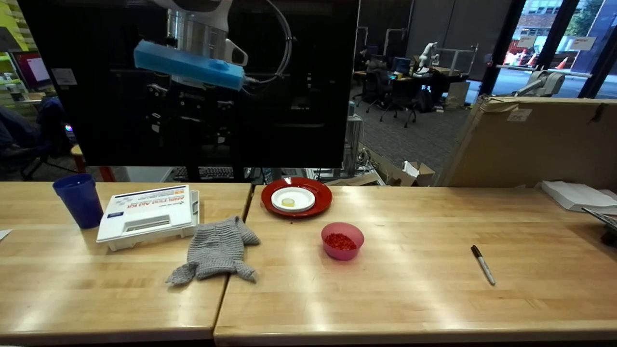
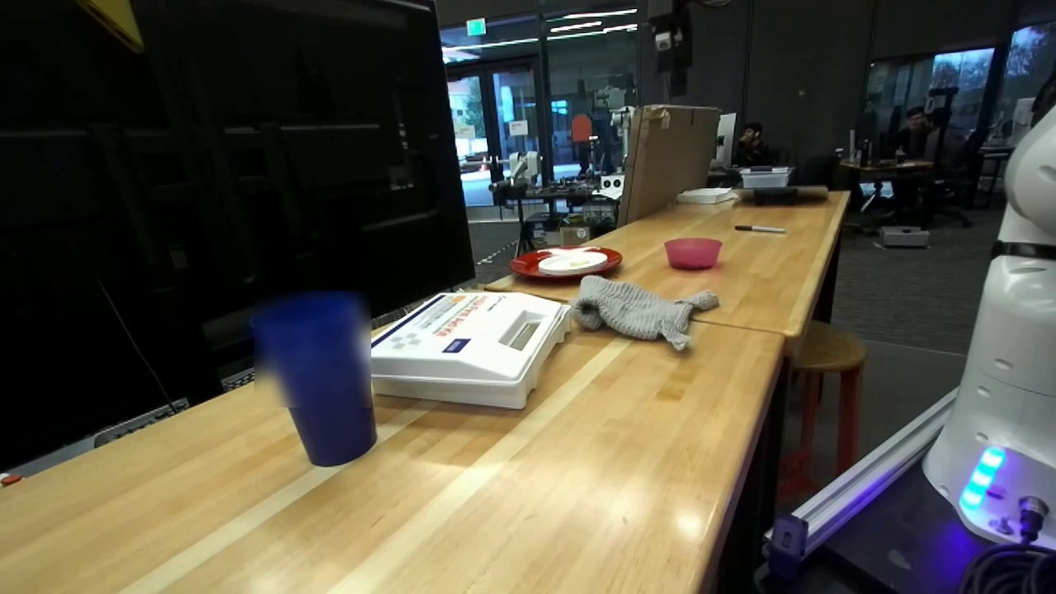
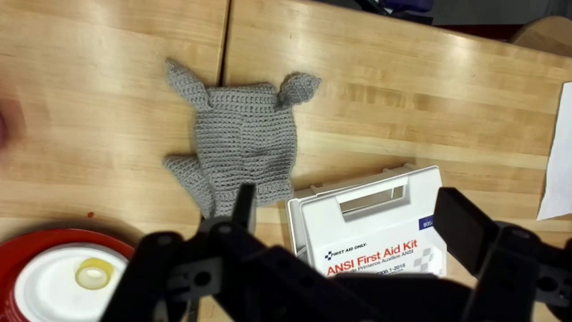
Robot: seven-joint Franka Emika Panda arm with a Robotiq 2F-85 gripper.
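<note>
High above the table, my gripper stands open with nothing between its fingers. In exterior view 1 its dark fingers blend into the black screen behind. A grey knitted piece (image 3: 244,145) with stubby limbs lies across the table seam. Beside it is a white first aid kit (image 3: 370,230), closed, partly covered by the gripper in the wrist view. A dark blue cup (image 1: 79,200) stands upright left of the kit. On a red plate (image 1: 325,199) rests a smaller white plate (image 1: 307,199) carrying a small yellowish ring (image 3: 94,273). Red bits fill part of a pink bowl (image 1: 342,254).
A black marker (image 1: 483,265) lies on the right of the table, with clear wood around it. The large black screen (image 1: 301,104) stands behind the table's left half, and a cardboard panel (image 1: 538,144) behind its right. White paper (image 3: 560,161) lies beyond the kit.
</note>
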